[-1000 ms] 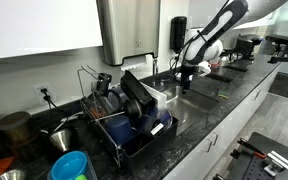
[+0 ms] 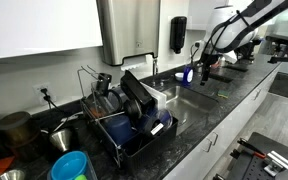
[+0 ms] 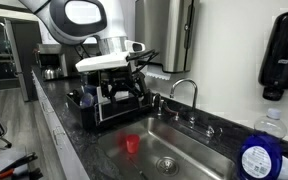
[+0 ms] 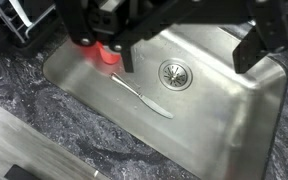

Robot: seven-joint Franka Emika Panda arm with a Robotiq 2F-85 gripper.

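My gripper is open above the sink, with nothing between its fingers. A knife lies flat on the sink floor in the wrist view, apart from the fingers. Partly covered by the left finger, a red cup sits at the sink's left side. Exterior view 2 shows the same red cup below the arm. The metal drain shows between and beneath the fingers.
A black dish rack full of pans and dishes stands on the dark counter beside the sink. The faucet rises behind the basin. Near the sink's right end stands a bottle of blue liquid. A blue tub sits at the front left.
In exterior view 1 the arm has moved to the right and somewhat upward, away from the dish rack. The rack and counter items look unchanged.
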